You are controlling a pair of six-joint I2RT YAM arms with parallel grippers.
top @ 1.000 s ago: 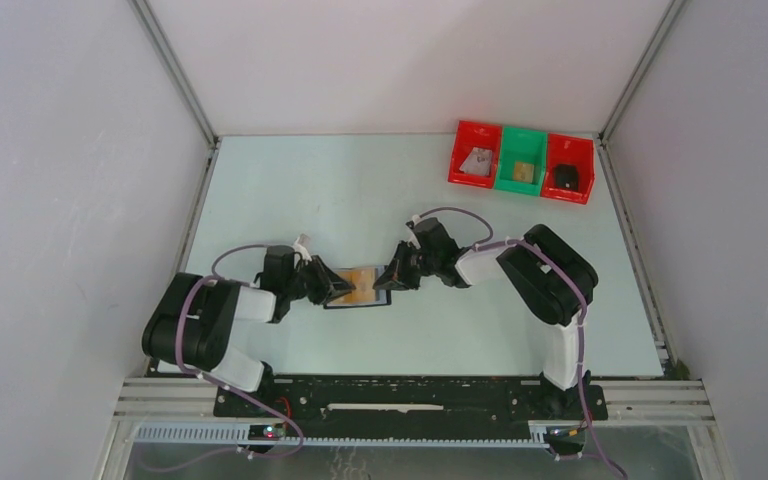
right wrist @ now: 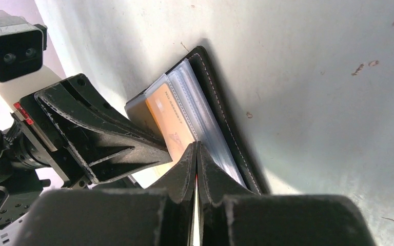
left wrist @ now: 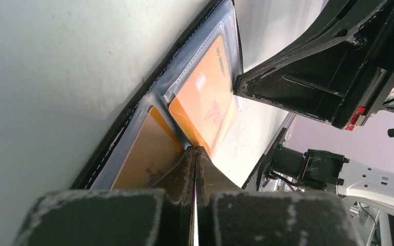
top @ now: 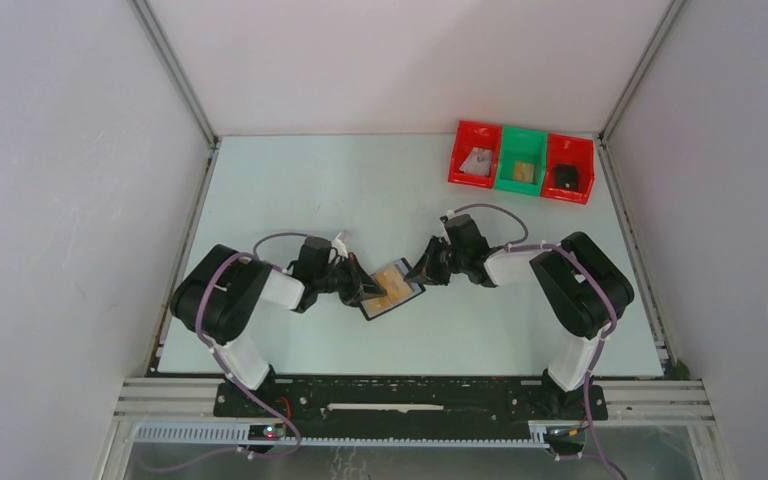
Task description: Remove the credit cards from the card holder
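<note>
The open card holder (top: 393, 288) lies tilted on the table between both grippers, with orange cards (left wrist: 202, 87) inside clear plastic sleeves and a black stitched cover (right wrist: 220, 113). My left gripper is shut at the lower edge of the upper card, its tips over the gap between the sleeves; nothing clearly shows between them. My right gripper is shut on the card holder's sleeved side, its tips pressed at the plastic sleeves; what exactly lies between them is largely hidden.
Red (top: 476, 130), green (top: 522, 140) and red (top: 570, 145) bins stand at the back right, holding small items. The table (top: 310, 180) behind the grippers is clear.
Both grippers and the card holder have moved right, and the holder has turned anticlockwise from lying straight to slanted, its right end now higher in the top view.
</note>
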